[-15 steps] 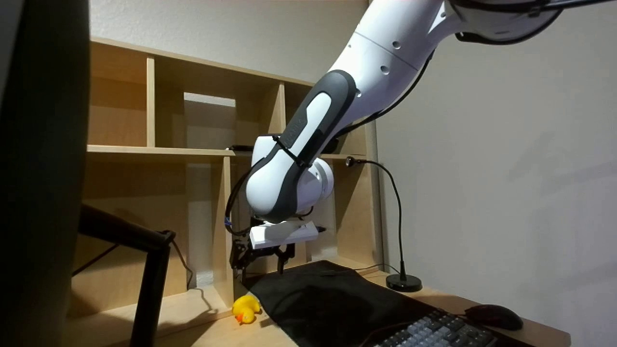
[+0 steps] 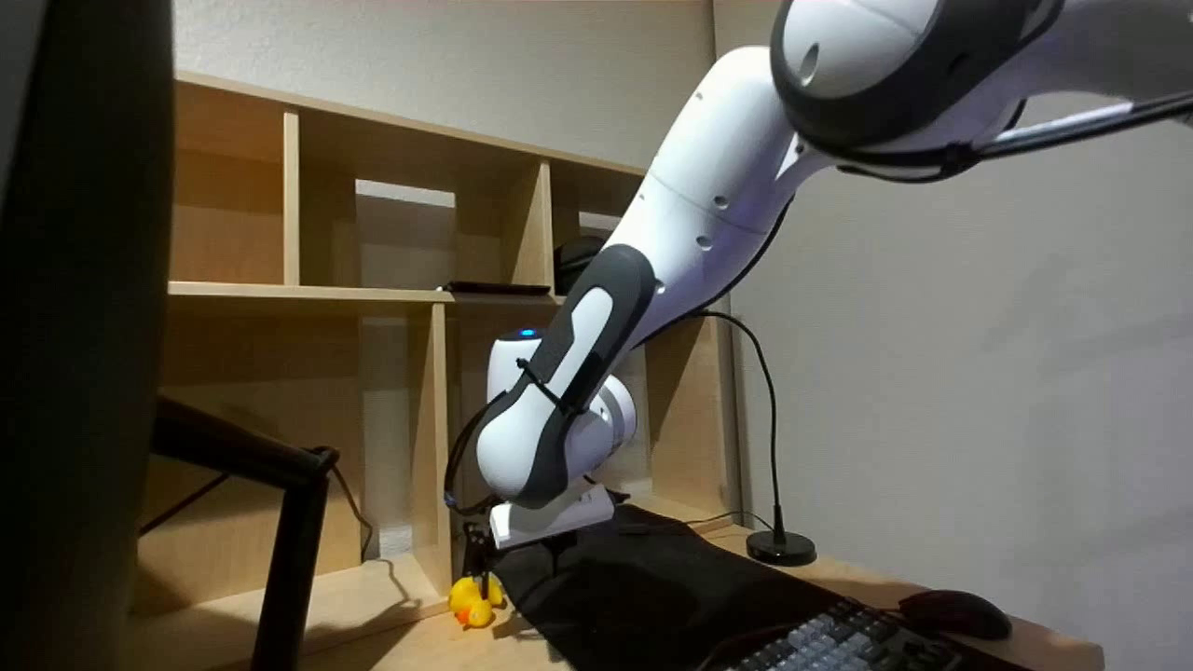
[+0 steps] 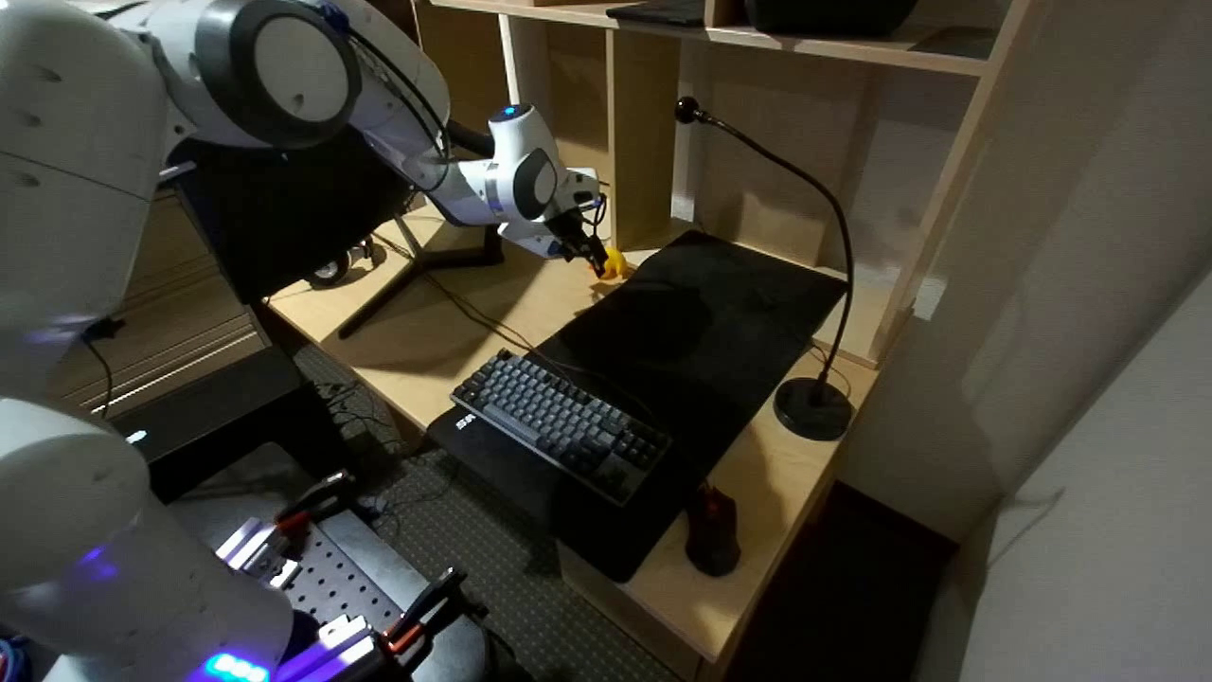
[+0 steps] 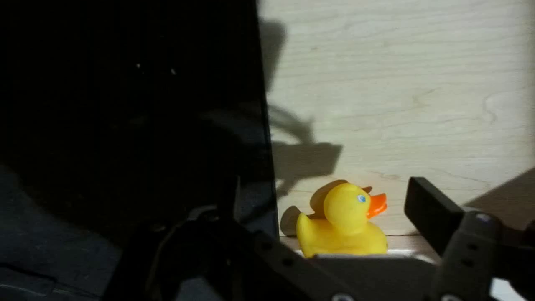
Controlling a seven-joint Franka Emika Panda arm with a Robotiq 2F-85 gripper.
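A yellow rubber duck [image 4: 346, 235] with an orange bill sits between the spread fingers of my gripper in the wrist view. Its lower edge there is hidden by the gripper body. The gripper is open, holding nothing. In exterior view 1 one dark fingertip is down in front of the duck [image 2: 474, 613], near the desk. Exterior view 2 has the gripper [image 3: 596, 268] right beside the duck [image 3: 615, 263]; whether they touch cannot be told.
A black desk mat [image 3: 727, 307] lies alongside the duck, bearing a keyboard [image 3: 557, 422]. A wooden shelf [image 2: 433, 447] rises close behind the duck. A monitor stand [image 2: 293, 537], mouse [image 3: 712, 532] and gooseneck stand [image 3: 812, 407] are around. Bare desk [image 4: 416, 90] shows beyond the duck.
My arm has come down, bringing the gripper from above the desk to the level of the duck. The duck looks to be in the same spot.
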